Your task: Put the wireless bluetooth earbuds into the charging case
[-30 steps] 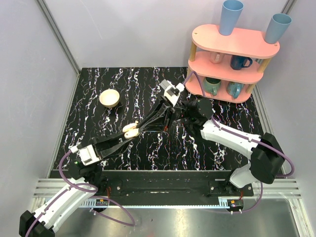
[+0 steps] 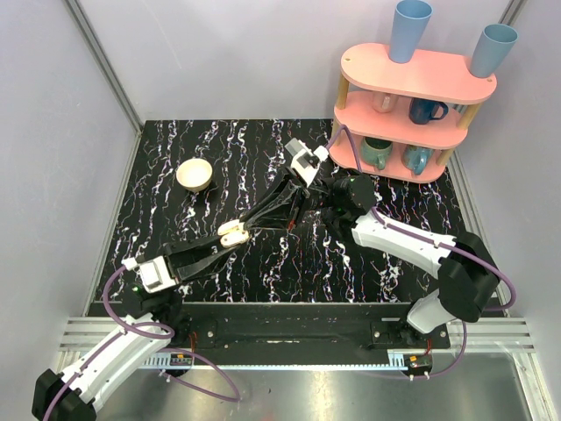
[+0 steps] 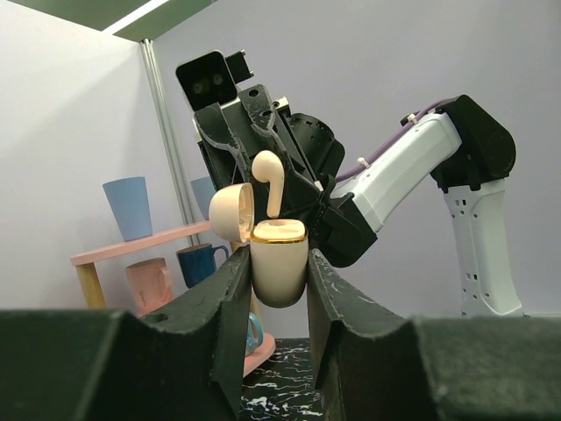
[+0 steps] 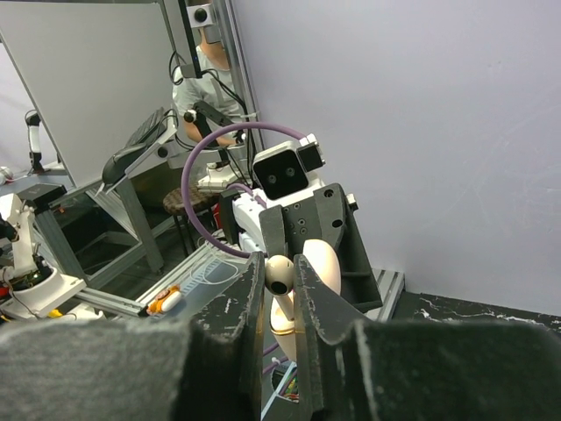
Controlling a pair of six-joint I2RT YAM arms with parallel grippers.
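Note:
The cream charging case [image 3: 279, 272] is held upright with its lid [image 3: 230, 213] flipped open, my left gripper [image 2: 230, 241] shut on its body. A white earbud [image 3: 268, 171] hangs just above the open case, stem down, my right gripper [image 2: 247, 225] shut on it. In the right wrist view the earbud [image 4: 280, 274] sits between the fingertips, its stem over the case top. Whether the stem touches the case is hard to tell.
A cream bowl [image 2: 194, 174] stands at the back left of the marble board [image 2: 166, 219]. A pink three-tier shelf [image 2: 408, 74] with cups and mugs is at the back right. The board's middle behind the grippers is clear.
Very little differs in the top view; my right gripper and the earbud have shifted only slightly around the case.

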